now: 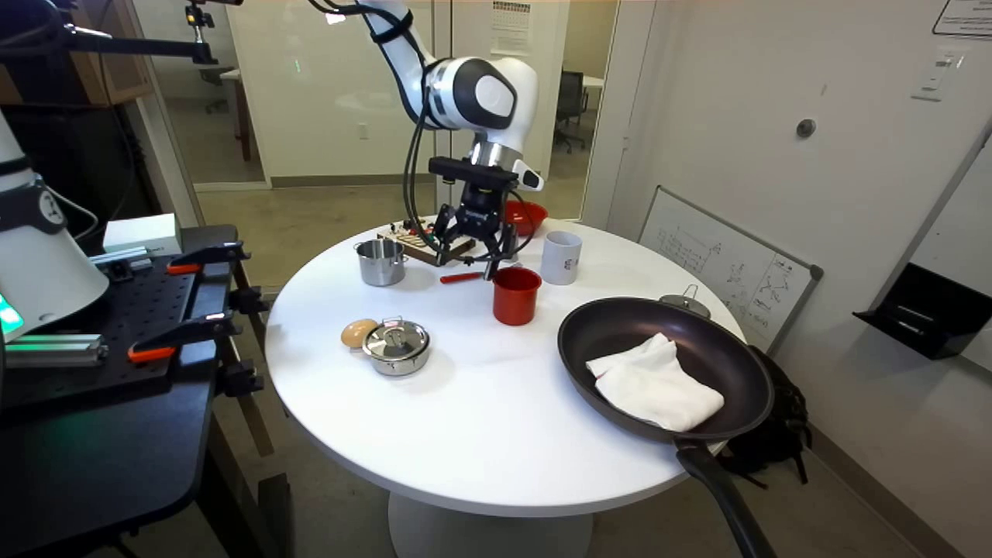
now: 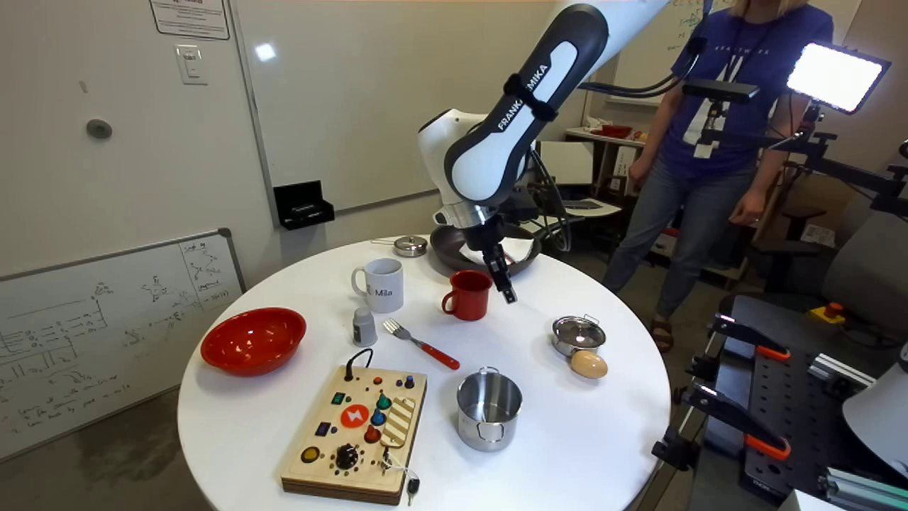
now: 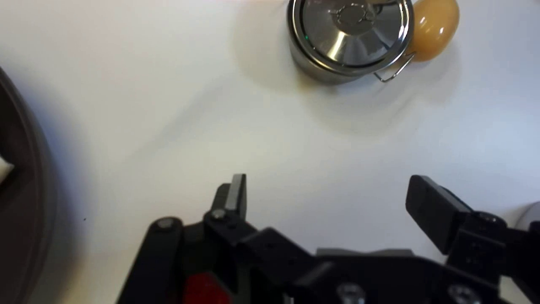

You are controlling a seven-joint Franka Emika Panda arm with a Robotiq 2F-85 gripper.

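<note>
Upright on the round white table stands a red mug point(image 1: 516, 297), its handle showing in exterior view 2. My gripper point(image 1: 465, 264) is above the table beside it, fingers spread and nothing between them. In the wrist view the gripper has bare white tabletop showing between its fingertips. A patch of red point(image 3: 205, 289) shows through the gripper's left side, too covered to name with certainty.
A lidded steel pot point(image 3: 354, 30) touches an egg point(image 3: 435, 28). Around the mug are a white mug point(image 2: 384, 285), fork point(image 2: 423, 344), grey shaker point(image 2: 364, 326), open steel pot point(image 2: 489, 409), button board point(image 2: 315, 460), red bowl point(image 2: 253, 341) and black pan point(image 1: 595, 321) holding white cloth point(image 1: 660, 386). The front tabletop is clear.
</note>
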